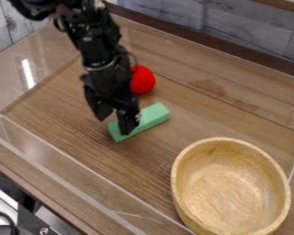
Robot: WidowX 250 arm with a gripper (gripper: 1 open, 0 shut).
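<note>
My black gripper (109,117) is open above the left end of a light green block (144,122), which lies diagonally on the wooden table (63,156) near the middle. A red round object (142,79) sits behind it, partly hidden by my arm.
A large tan oval bowl (231,193) takes up the lower right. The table is clear to the left and at the upper right. The table's edge runs along the upper left, with a white surface beyond.
</note>
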